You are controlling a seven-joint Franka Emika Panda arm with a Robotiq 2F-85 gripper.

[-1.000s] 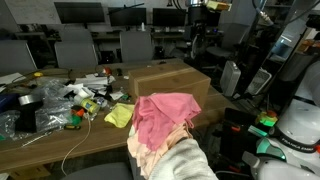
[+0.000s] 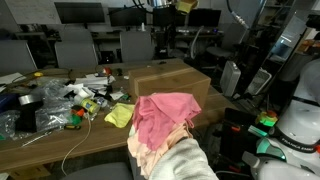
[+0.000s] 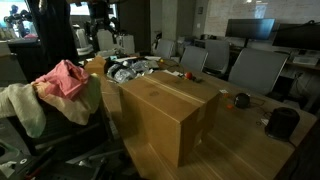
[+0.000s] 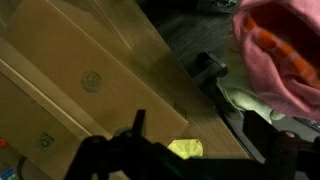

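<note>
My gripper is open, its two dark fingers apart at the bottom of the wrist view with nothing held between them. In exterior view 1 the gripper (image 2: pixel 163 48) hangs high near the back of the table, above the cardboard box (image 2: pixel 172 79). A pink cloth (image 2: pixel 165 116) lies heaped with paler cloths in front of the box; in the wrist view the pink cloth (image 4: pixel 283 72) shows at upper right, clear of the fingers. A yellow cloth (image 2: pixel 120 115) rests on the table left of the heap.
Clear plastic bags (image 2: pixel 55 112) and several small items clutter the table's left side. In exterior view 2, a black speaker (image 3: pixel 282 123) stands on the table to the right of the box, with bare wood (image 3: pixel 235 145) around it. Office chairs (image 3: pixel 252 72) line the table's far side.
In exterior view 1, the arm and gripper have shifted left above the box. The cloths and the box have stayed where they were.
</note>
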